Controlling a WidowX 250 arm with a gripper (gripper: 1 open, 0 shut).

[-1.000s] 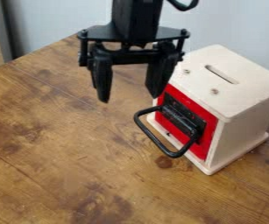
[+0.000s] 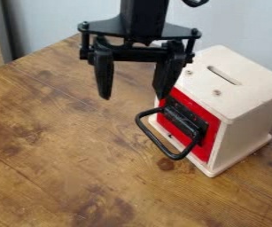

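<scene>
A pale wooden box with a slot in its top stands at the right, its red front panel facing front-left. A black latch plate and a black loop handle are on that panel, the handle sticking out low toward the viewer. My black gripper hangs open at the top centre, with nothing between its fingers. It is above and left of the handle, apart from it, with its right finger in front of the box's upper left part.
The wooden table is clear to the left and in front of the box. A pale wall runs behind the table.
My gripper moved slightly right. The box looks unmoved.
</scene>
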